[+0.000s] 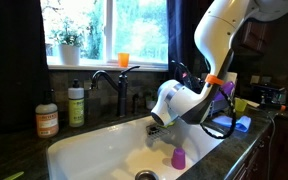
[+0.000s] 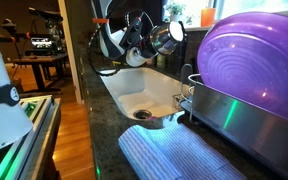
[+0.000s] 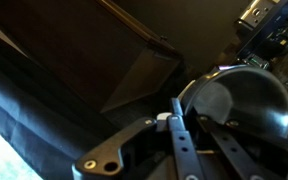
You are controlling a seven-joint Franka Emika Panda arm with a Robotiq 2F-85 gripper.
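Note:
In the wrist view a dark, round, bowl-like vessel [image 3: 246, 100] with a pale rim stands at the right. My gripper is shut on its near edge, and the scene around it is dim. From exterior view 2 the vessel [image 2: 168, 38] shows as a round disc with a light rim, held up above the far end of the white sink [image 2: 146, 95]. Exterior view 1 has the arm reaching in from the right over the sink [image 1: 94, 153]; the fingers are hard to make out there.
A purple cup [image 1: 178, 158] sits in the sink near the drain [image 1: 146, 175]. Soap bottles [image 1: 47, 117] and the black faucet [image 1: 122, 88] line the back. A blue towel [image 2: 174, 150] and a dish rack holding a large purple bowl [image 2: 252, 70] stand nearby.

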